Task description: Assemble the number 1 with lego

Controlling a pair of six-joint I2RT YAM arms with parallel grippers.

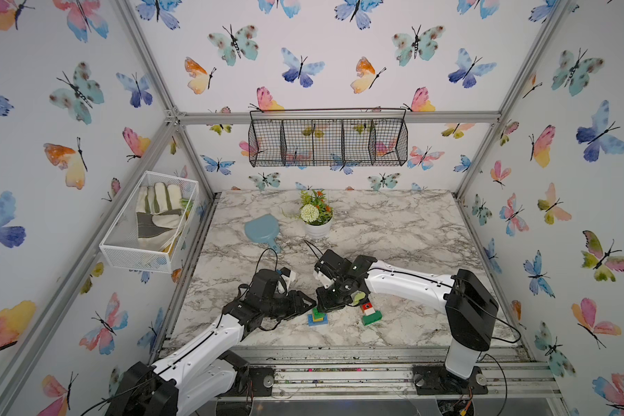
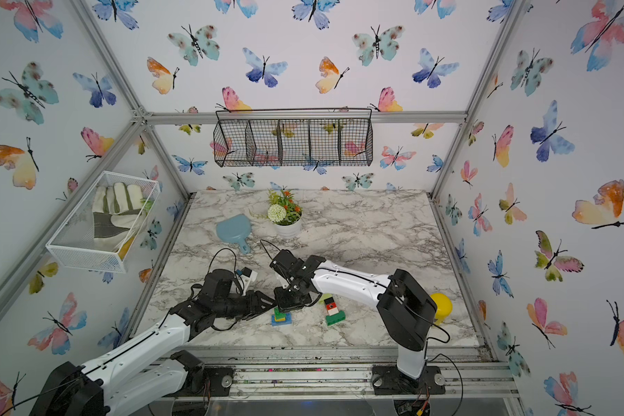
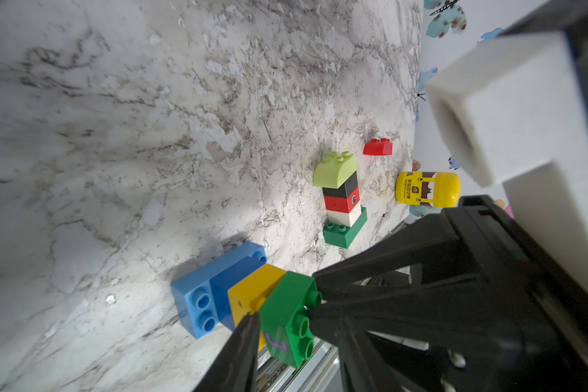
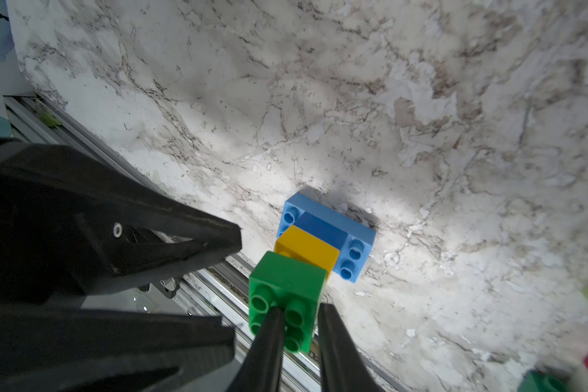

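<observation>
A small stack, blue bricks (image 3: 192,307) with yellow (image 3: 248,294) and green (image 3: 284,307) on top, stands at the table's front middle. My right gripper (image 1: 323,303) is at its top; in the right wrist view its blurred fingertips are on the green brick (image 4: 281,274), though what lies between them is hard to see. My left gripper (image 1: 305,303) is beside the stack, its fingers parted in the right wrist view, with no brick visible between them. To the right stands another stack (image 3: 338,209) of dark green, white, red, black and light green bricks.
A loose red brick (image 3: 377,148) and a yellow container (image 2: 441,305) lie farther right. A potted plant (image 1: 317,220) and blue dustpan (image 1: 260,228) are behind the arms. The back right of the table (image 1: 416,222) is clear.
</observation>
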